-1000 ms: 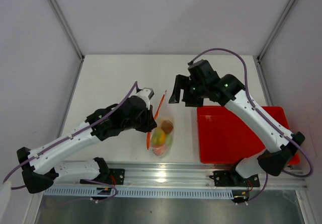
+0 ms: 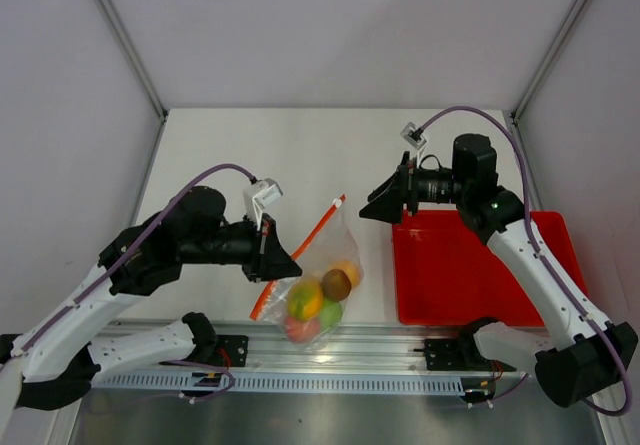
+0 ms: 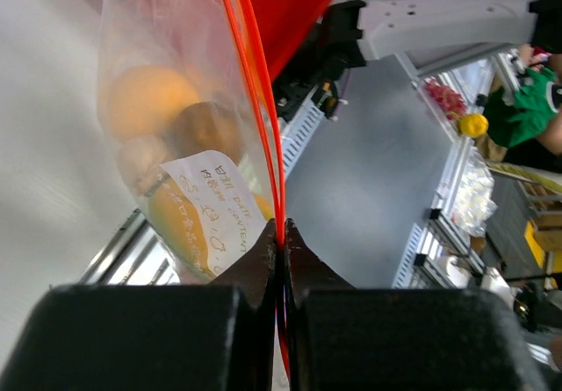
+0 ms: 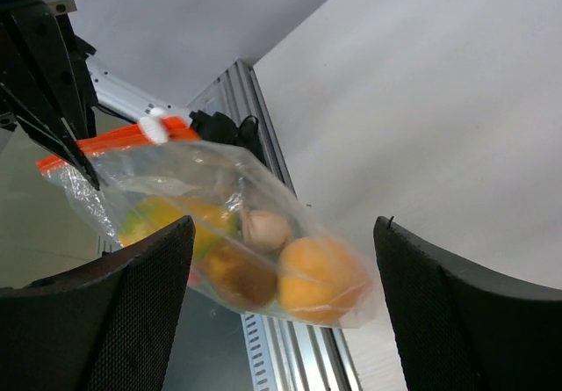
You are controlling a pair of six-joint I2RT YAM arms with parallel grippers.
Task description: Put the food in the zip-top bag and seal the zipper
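Note:
The zip top bag (image 2: 330, 285) holds several pieces of play food, among them a brown one (image 2: 336, 284) and an orange one (image 4: 318, 281). It hangs at the table's front edge with its orange zipper running diagonally. My left gripper (image 2: 285, 268) is shut on the zipper edge, which runs between its fingertips in the left wrist view; a white label shows on the bag. My right gripper (image 2: 384, 205) stands open above and right of the bag, nothing between its fingers.
A red bin (image 2: 470, 275) occupies the front right of the table. The white table (image 2: 210, 145) is clear at the back and left. Metal rails run along the front edge.
The left gripper has moved left with the bag's edge, and the bag now slants more, its top swung rightward. The right gripper has moved right, away from the bag's top.

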